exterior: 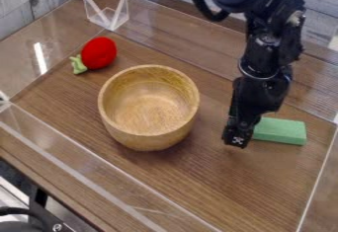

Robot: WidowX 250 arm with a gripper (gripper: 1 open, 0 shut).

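My black gripper (238, 127) is low over the table on the right, beside a light green rectangular block (280, 131). Its fingers are at the left end of the block, covering part of it; whether anything is between them, or how far apart they stand, is hard to make out.
A large tan bowl (148, 85) sits just left of the gripper. A red tomato-like object (98, 52) lies at the upper left, near a clear plastic corner piece. The front of the wooden table is clear.
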